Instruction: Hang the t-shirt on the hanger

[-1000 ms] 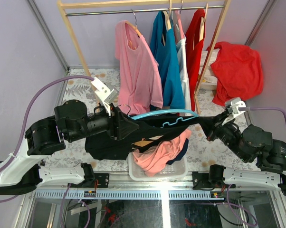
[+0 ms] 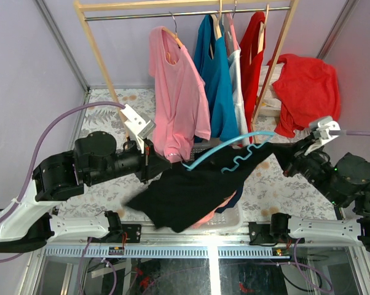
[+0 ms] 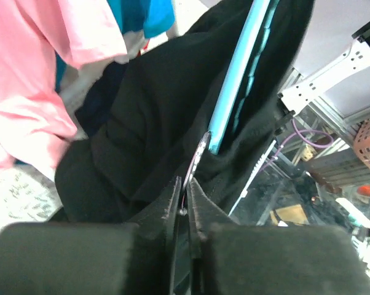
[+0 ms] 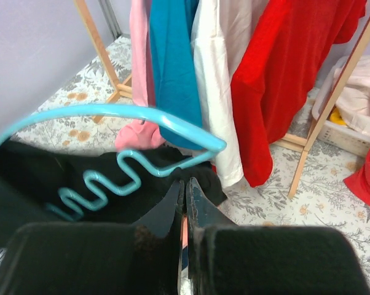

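Observation:
A black t-shirt [image 2: 200, 190] hangs stretched between my two grippers. Along its upper side runs a light-blue hanger [image 2: 228, 143] with a wavy lower bar. In the left wrist view, the hanger's metal hook [image 3: 196, 158] sits between the tips of my left gripper, which is shut on it. The right wrist view shows my right gripper shut at the black cloth, pulling the shirt's edge to the right. Close by it, the hanger's right end [image 4: 214, 145] lies bare above the fabric. The hanger's other half is hidden.
Behind stands a rack with a metal rail [image 2: 191, 14], carrying a pink shirt [image 2: 177, 92], a blue one [image 2: 217, 86], and white and red garments. A red cloth [image 2: 308, 89] lies over a bin at back right. Below the shirt is a clear bin [image 2: 233, 220].
The shirt and hanger have tilted, the right end rising and the loose black cloth swinging forward over the bin's peach garment. My right gripper has moved up and right; the left has shifted slightly.

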